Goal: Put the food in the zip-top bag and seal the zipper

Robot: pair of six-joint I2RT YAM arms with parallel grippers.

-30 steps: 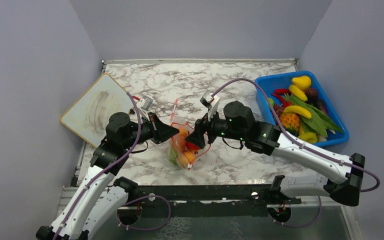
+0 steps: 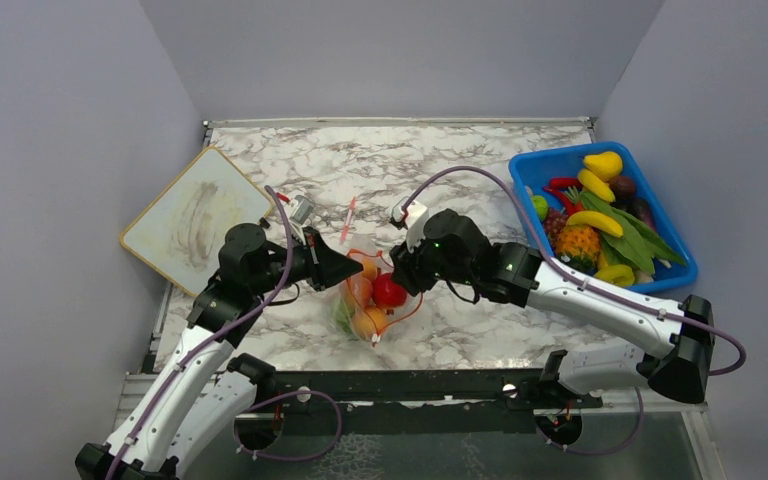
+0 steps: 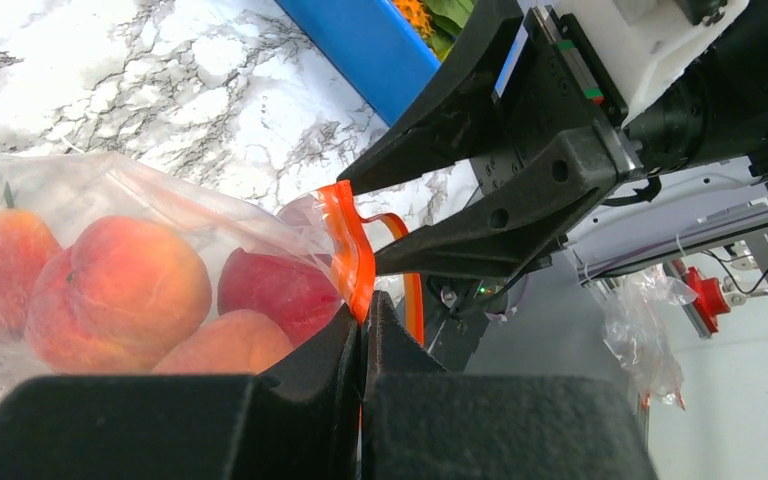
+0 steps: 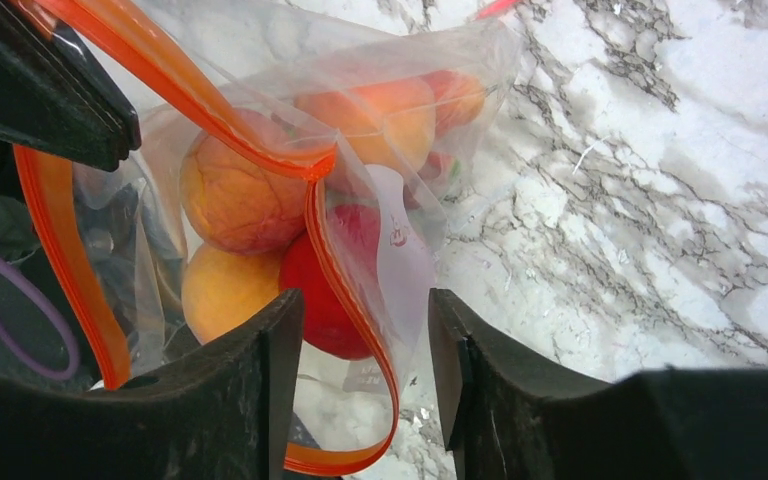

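A clear zip bag (image 2: 365, 315) with an orange zipper edge lies at the table's centre, holding peaches (image 3: 135, 280) and a red fruit (image 4: 315, 300). My left gripper is shut at the bag's mouth, a fold of the orange strip (image 3: 352, 235) at its tips. My right gripper is part open over the bag's right side; the orange strip passes between or beneath its fingers, not gripped as far as shows.
A blue bin (image 2: 685, 255) of mixed produce stands at the right. A white board (image 2: 190, 220) lies at the left. The back of the marble table is mostly clear.
My right arm has shifted and turned at the wrist, its gripper pulled slightly back from over the red fruit. My left gripper has moved slightly to the right.
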